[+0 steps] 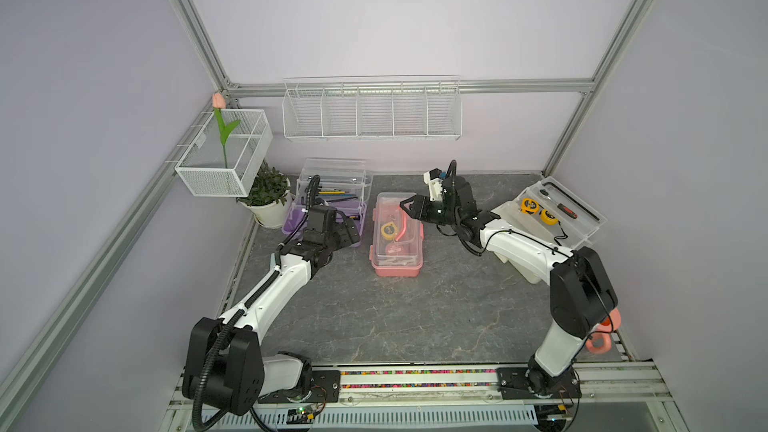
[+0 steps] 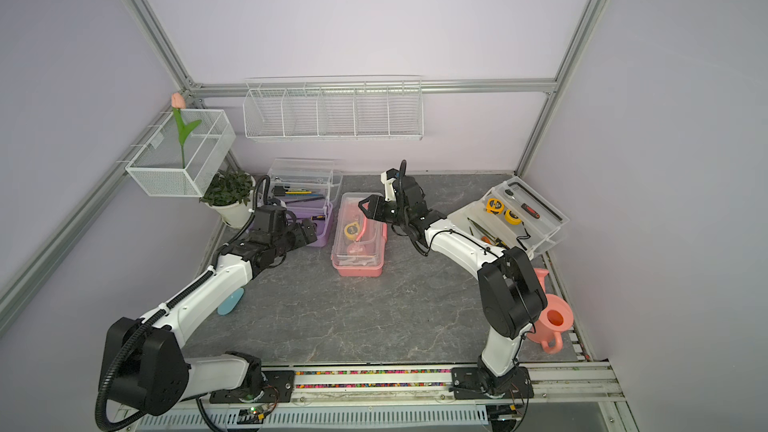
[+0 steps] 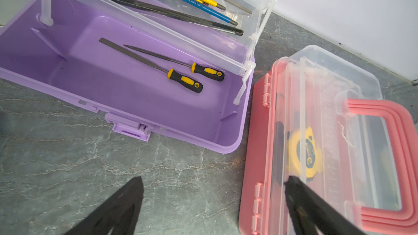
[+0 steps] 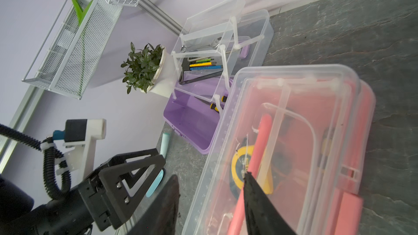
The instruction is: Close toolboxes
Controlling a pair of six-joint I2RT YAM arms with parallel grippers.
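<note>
A purple toolbox [image 3: 130, 100] at the back left is open, with two files in its base and tools in its raised clear tray. The pink toolbox [image 1: 397, 260] in the middle has its clear lid down, a yellow tape measure visible inside. A clear toolbox [image 2: 544, 224] at the right stands open with tapes and screwdrivers. My left gripper is open over the table, between the purple box and the pink one's side. My right gripper is open above the pink toolbox's lid, with nothing seen held.
A potted plant [image 2: 233, 208] and wire basket [image 1: 224, 184] are at the left. A pink watering can [image 2: 552, 320] sits at the right edge, a blue object [image 2: 230, 301] at left. The front middle of the table is clear.
</note>
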